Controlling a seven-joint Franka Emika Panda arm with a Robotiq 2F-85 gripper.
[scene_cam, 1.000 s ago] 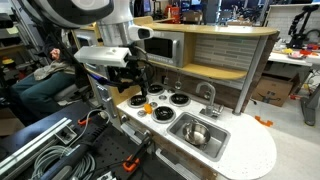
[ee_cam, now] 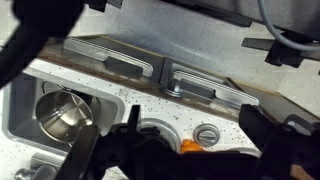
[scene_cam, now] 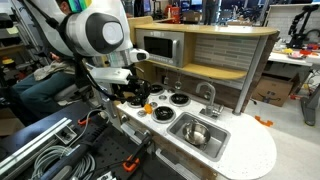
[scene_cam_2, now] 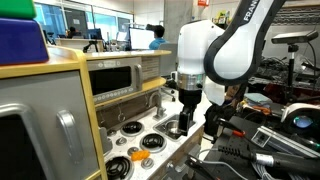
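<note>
My gripper stands open above the front of the toy kitchen counter, its dark fingers wide apart in the wrist view. Between and beyond them, a small orange object shows partly at the frame's lower part, near the burners. From outside, that orange object lies on the counter among the black burners. A metal pot rests in the sink, well to the side of the gripper. Nothing shows between the fingers.
A faucet rises behind the sink, and a microwave sits under the shelf at the back. Bare white counter lies beyond the sink. Cables hang near the arm's base.
The white arm has come down and tilted somewhat, bringing the gripper lower beside the counter. The orange object and the pot have stayed in place.
</note>
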